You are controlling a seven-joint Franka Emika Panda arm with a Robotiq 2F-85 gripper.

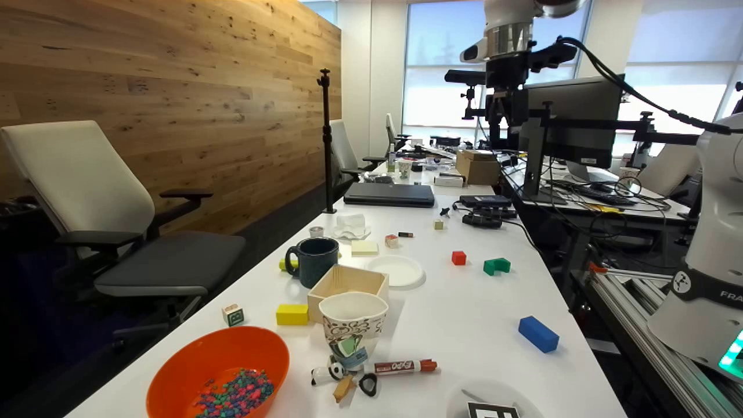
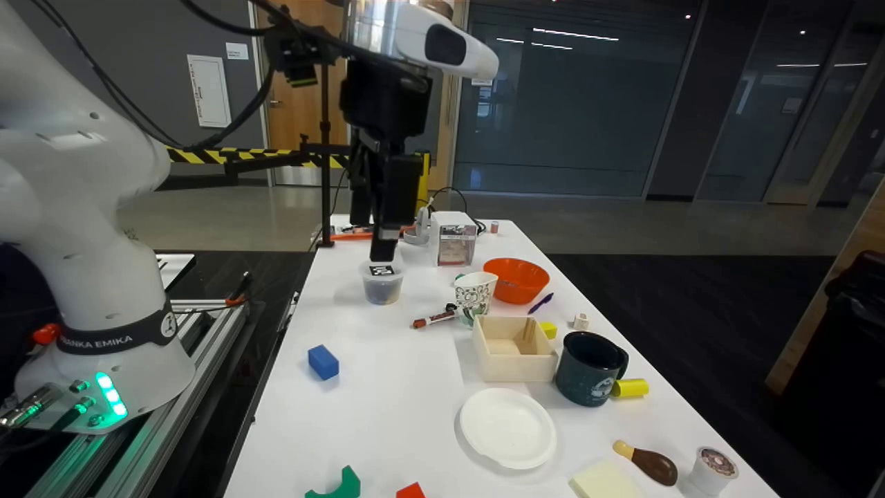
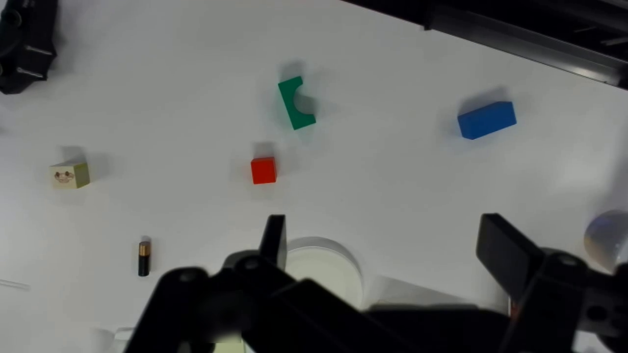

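High above the white table hangs my gripper, its two fingers wide apart in the wrist view and nothing held between them. Beneath it lie a red cube [image 3: 263, 170], a green arch block [image 3: 294, 105] and a blue block [image 3: 487, 120], each apart from the others. Part of a white plate [image 3: 324, 270] shows between the fingers. In the second exterior view the whole plate [image 2: 507, 428] lies flat and empty, beside an open wooden box [image 2: 516, 365] and a dark mug [image 2: 589, 369]. Fingers and gripper body hide most of the wrist view's lower part.
A patterned cup [image 1: 353, 317], an orange bowl [image 1: 219, 369] of small coloured pieces and a red marker [image 1: 404, 366] occupy the near end. A yellow block [image 1: 292, 314] lies by the box. Free table surrounds the blue block; a black laptop [image 1: 388, 194] lies farther back.
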